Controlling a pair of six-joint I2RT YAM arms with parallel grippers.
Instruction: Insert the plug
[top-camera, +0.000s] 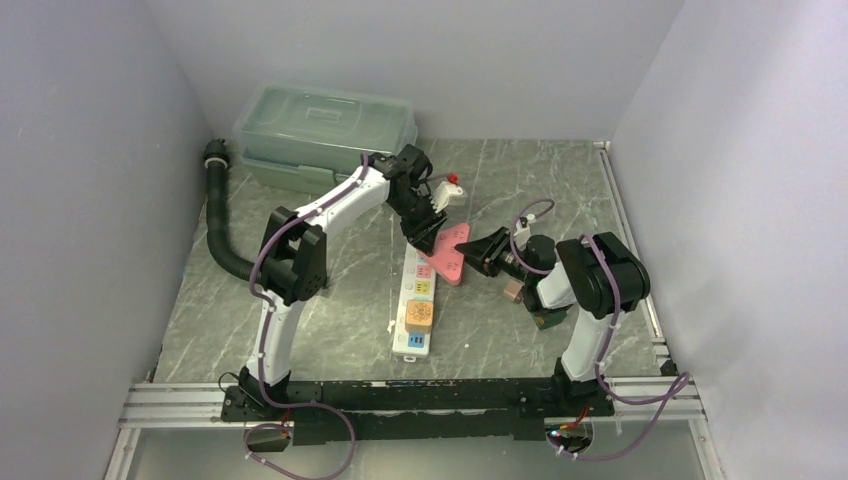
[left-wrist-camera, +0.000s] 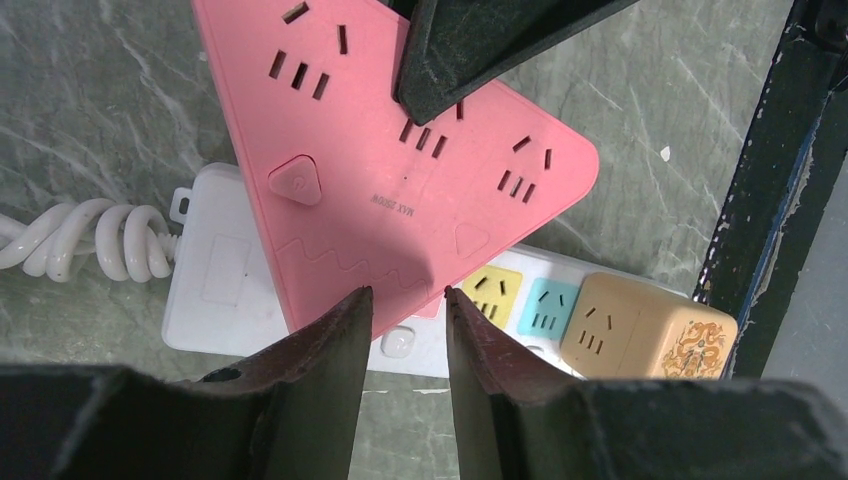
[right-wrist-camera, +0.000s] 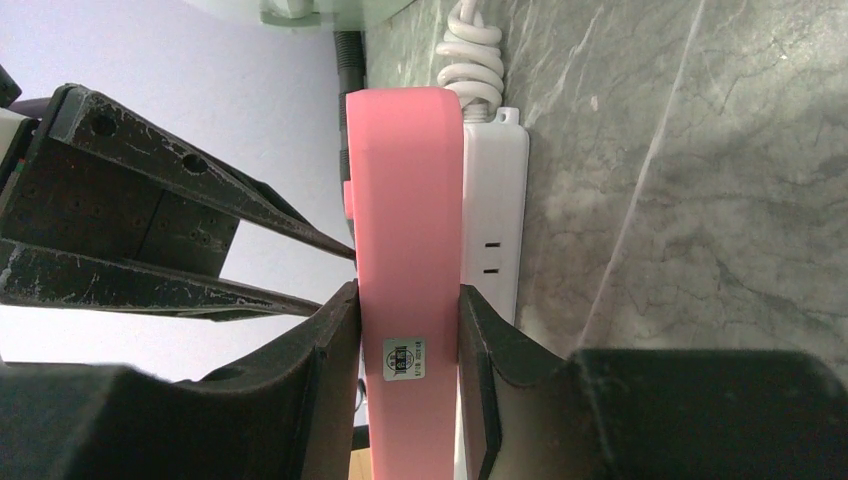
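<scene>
A pink triangular block with sockets on its face is held above the upper part of a white power strip. My right gripper is shut on this block, one finger against each side. At the block's other edge, my left gripper has its fingertips apart, with the pink edge showing between them. Whether those fingertips touch the block, I cannot tell. A tan block plug with a dragon mark sits on the strip's lower part. Yellow and blue sockets show beside it.
A green translucent case stands at the back left. Along the left side runs a black hose. Small blocks lie under the right arm. Clear table remains between the strip and the left arm.
</scene>
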